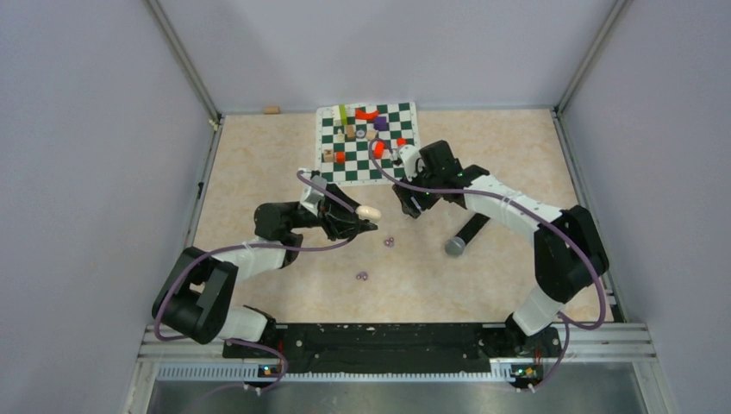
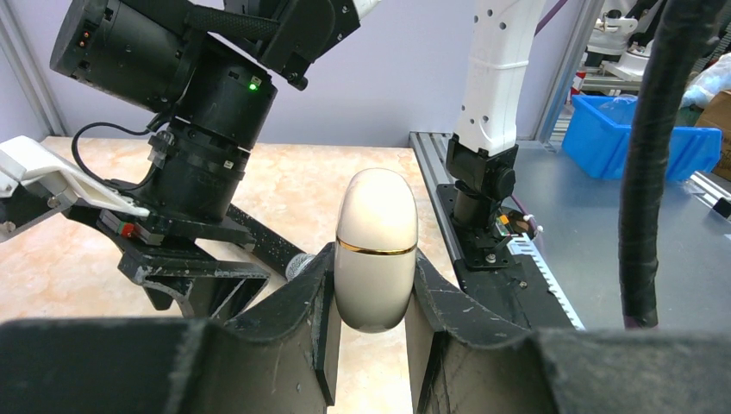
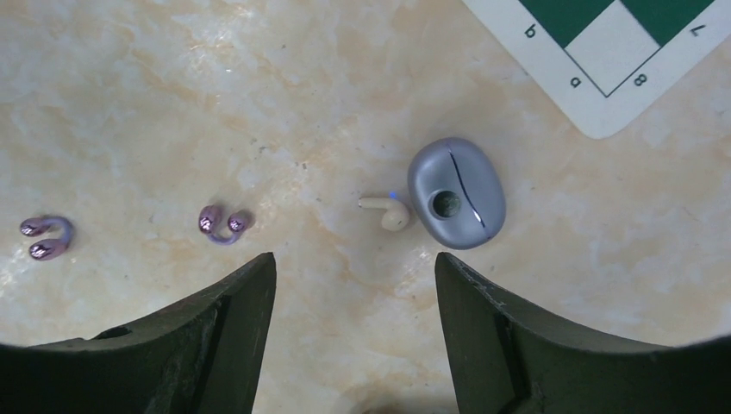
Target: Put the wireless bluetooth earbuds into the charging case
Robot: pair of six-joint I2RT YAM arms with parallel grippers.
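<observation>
The white charging case point(image 2: 376, 276) with a gold band is held in my left gripper point(image 1: 368, 222), its lid closed, above the table's middle. My right gripper stands open, fingers down, over the table right of it. Below it in the right wrist view, a white earbud point(image 3: 393, 216) lies beside a grey oval object point(image 3: 465, 181), apparently an earbud case. Nothing is between the right fingers.
A checkered board point(image 1: 328, 177) with blocks is at the back. A microphone point(image 1: 457, 245) lies at the right. Two small purple objects point(image 3: 227, 224) point(image 1: 362, 276) lie centre and front. The table's front is mostly clear.
</observation>
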